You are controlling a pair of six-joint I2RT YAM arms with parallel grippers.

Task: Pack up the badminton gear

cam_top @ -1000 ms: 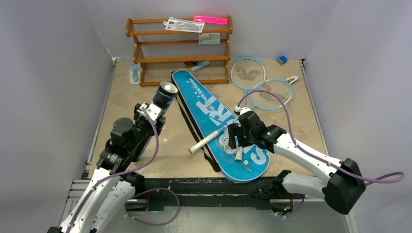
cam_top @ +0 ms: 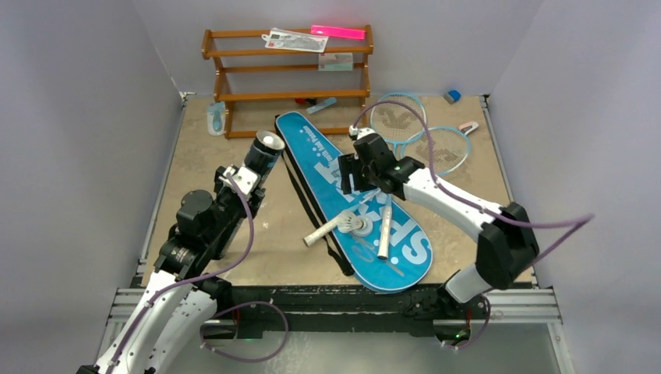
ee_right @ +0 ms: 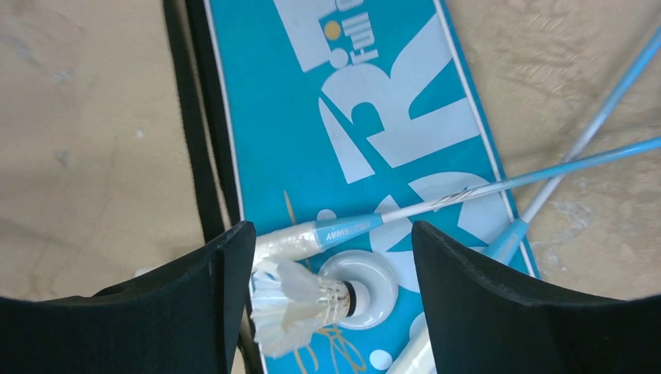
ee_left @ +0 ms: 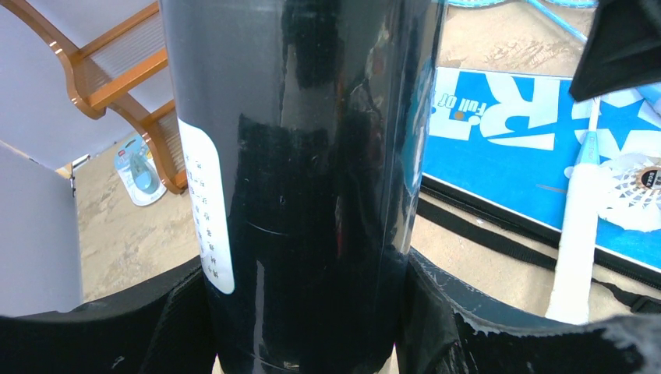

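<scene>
My left gripper is shut on a black shuttlecock tube (cam_top: 265, 152), held tilted left of the bag. The blue racket bag (cam_top: 308, 144) lies flat, with the handles of two rackets on it: one handle (cam_top: 321, 232) sticks out over the bag's left edge, the other handle (cam_top: 384, 238) lies within it. Their heads (cam_top: 447, 150) rest on the table at the back right. A white shuttlecock (ee_right: 292, 304) lies against the first handle, beside a round white thing (ee_right: 386, 284). Above the bag, my right gripper stands open, its fingers apart and not touching anything.
A wooden rack (cam_top: 288, 97) with packages stands at the back. A blue block (cam_top: 452, 97) and a small white-and-red item (cam_top: 468, 127) sit at the back right. The bag's black strap (cam_top: 300, 191) runs along its left side. Bare table shows left of it.
My right gripper has moved left and toward the back, away from the round white thing. A shuttlecock now shows by the left handle, where none showed a second ago. The left arm is still.
</scene>
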